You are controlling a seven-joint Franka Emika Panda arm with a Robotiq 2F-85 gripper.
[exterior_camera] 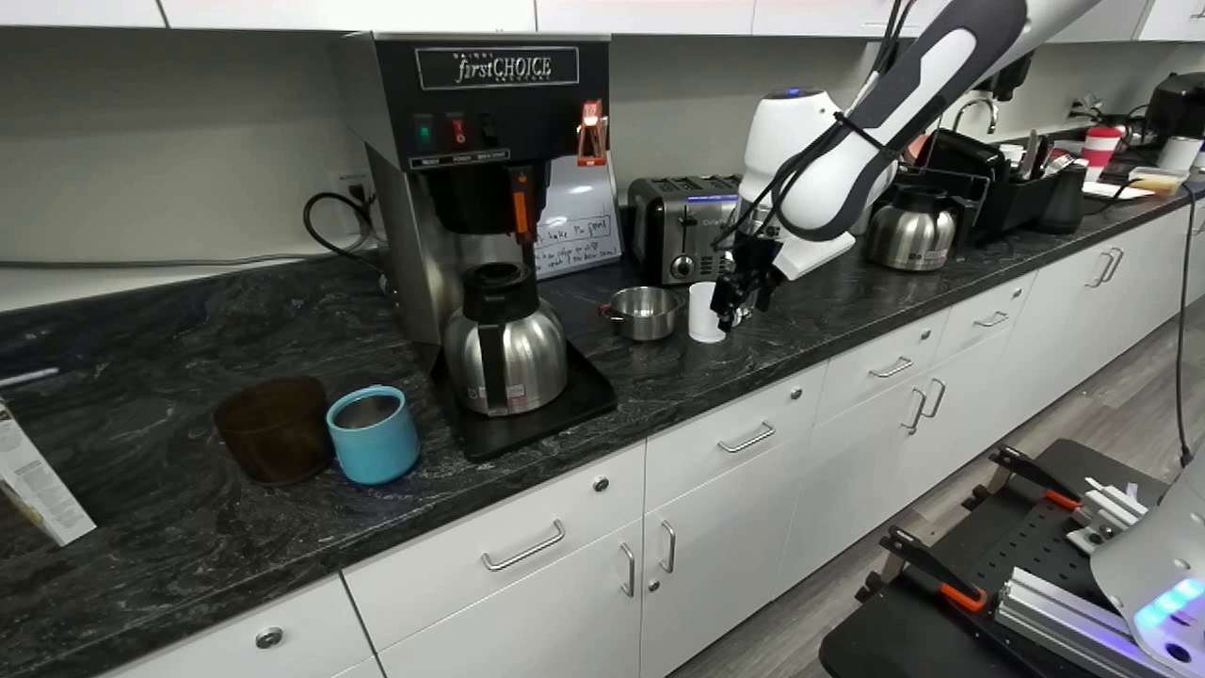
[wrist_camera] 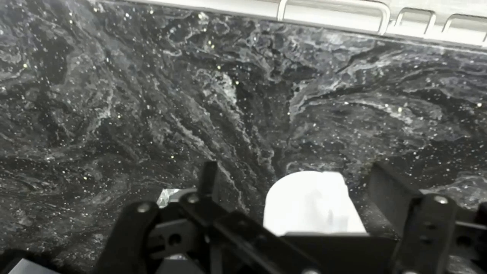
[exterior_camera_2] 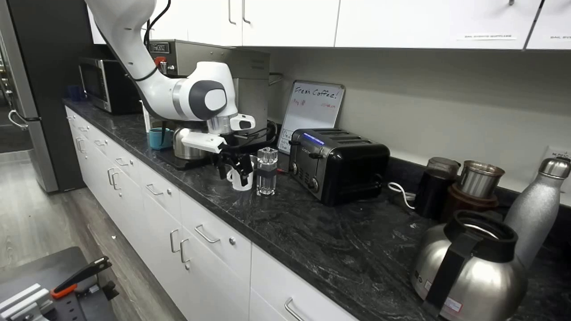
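A white mug (exterior_camera: 705, 313) stands upright on the dark counter, with my gripper (exterior_camera: 743, 303) right beside it and partly in front. In the second exterior view the black fingers overlap the mug (exterior_camera_2: 242, 178), whose handle shows at the left. A clear, faceted glass (exterior_camera_2: 266, 171) stands close by on the mug's right there. From the wrist, the open gripper has one finger on each side of the mug (wrist_camera: 308, 201) as seen from above. Dark gaps show between the mug and both fingers; the mug's lower part is hidden by the gripper's black body.
A small metal pot (exterior_camera: 645, 313) sits beside the mug, and a toaster (exterior_camera: 683, 230) stands behind. The coffee maker (exterior_camera: 497, 102) with its steel carafe (exterior_camera: 506, 350) is farther left, near a blue cup (exterior_camera: 374, 435). Bare counter (exterior_camera_2: 321, 235) lies in front of the toaster.
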